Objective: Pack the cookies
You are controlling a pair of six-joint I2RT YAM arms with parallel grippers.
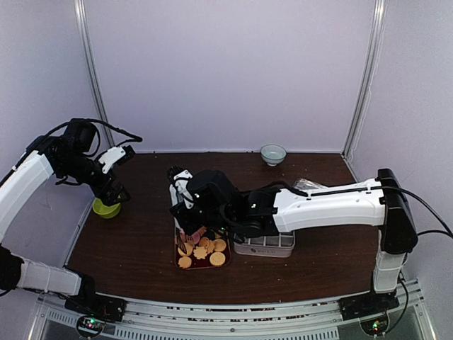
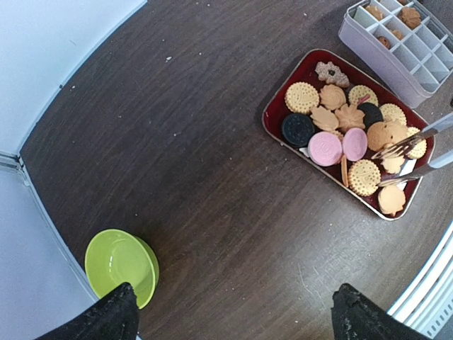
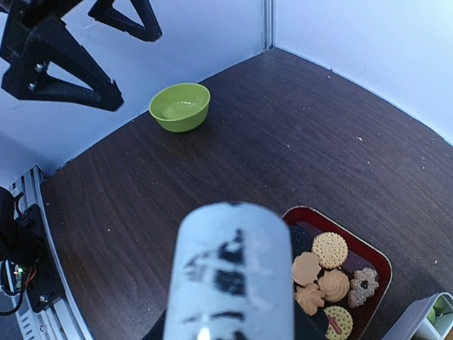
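A red tray (image 2: 306, 61) holds assorted cookies: pale round crackers (image 2: 301, 97), pink ones (image 2: 325, 148), dark ones (image 2: 297, 129) and flower shapes. Beside it stands a compartmented box (image 2: 380, 57) with a few cookies inside, partly hidden by the right arm in the top view. My right gripper (image 1: 182, 237) is low over the tray, its tong-like tips (image 2: 382, 155) among the cookies, apparently apart; whether they touch one cannot be told. My left gripper (image 1: 115, 194) hangs open and empty at the left, above the green bowl.
A green bowl (image 3: 179, 107) sits at the left edge. A pale bowl (image 1: 272, 152) stands at the back right, with a clear plastic item near the box. The table between green bowl and tray is bare.
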